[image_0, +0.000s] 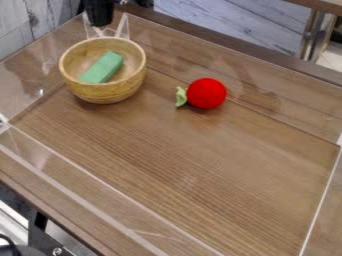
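A black gripper (94, 18) hangs at the top left edge, partly cropped, above the rear of a yellow-tan bowl (102, 92); its fingertips are too small and dark to read clearly. A green block (102, 66) lies inside the bowl. A red round object (206, 92) with a small green leafy part rests on the wooden table (201, 180) to the right of the bowl.
The front and right of the table are bare. A pale wall (27, 30) runs along the left, and a pale raised edge shows at the top right.
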